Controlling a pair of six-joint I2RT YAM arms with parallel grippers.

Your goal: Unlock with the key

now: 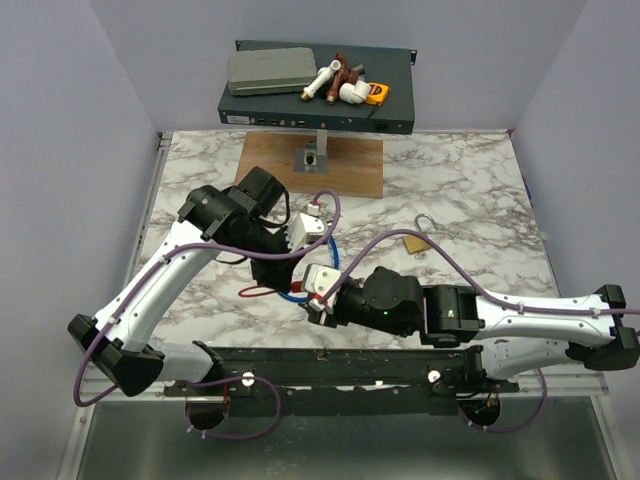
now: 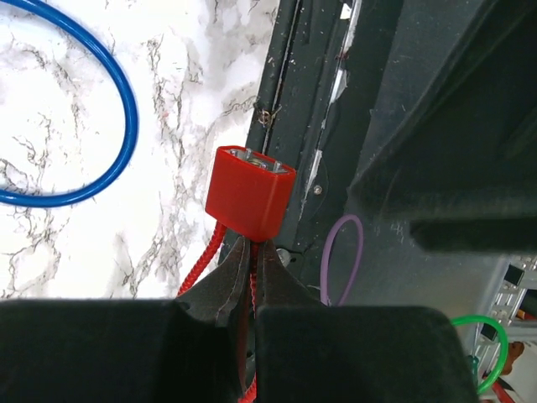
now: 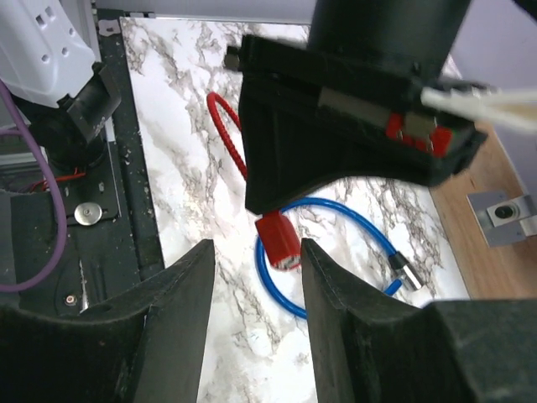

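Observation:
My left gripper is shut on a red cord, whose red end piece [image 2: 250,189] rises just above the fingertips. In the right wrist view it appears as a dark gripper with the red piece [image 3: 278,239] below it. My right gripper faces that piece with its fingers apart and nothing seen between them. A padlock [image 1: 415,243] with its shackle raised lies on the marble behind my right arm. No key can be made out now.
A blue cable [image 2: 126,126] loops on the marble table [image 1: 470,180]. A wooden board [image 1: 360,165] with a metal fixture stands at the back, below a shelf of assorted items [image 1: 250,70]. The front edge is dark metal.

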